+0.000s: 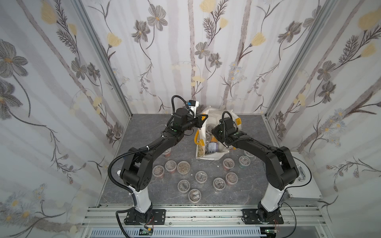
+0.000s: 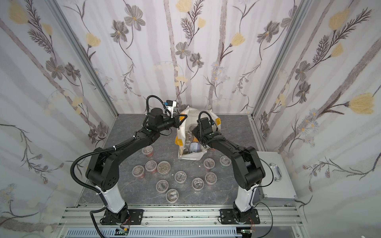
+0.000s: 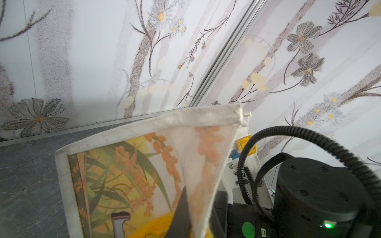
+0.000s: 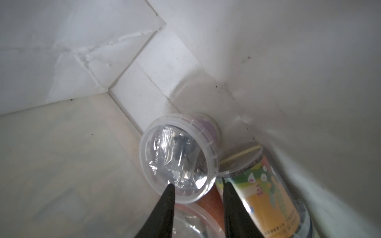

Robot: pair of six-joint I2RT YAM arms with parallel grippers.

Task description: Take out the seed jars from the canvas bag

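The white canvas bag stands at the back centre with yellow straps. My left gripper is shut on its left upper edge, whose floral-printed cloth shows in the left wrist view. My right gripper is down inside the bag, open, fingers at a clear-lidded seed jar lying on its side, nothing visibly held. Beside it lie a colourful-label jar and another clear lid below.
Many seed jars stand on the grey table in front of and beside the bag. A metal box sits at the right. The back left of the table is clear.
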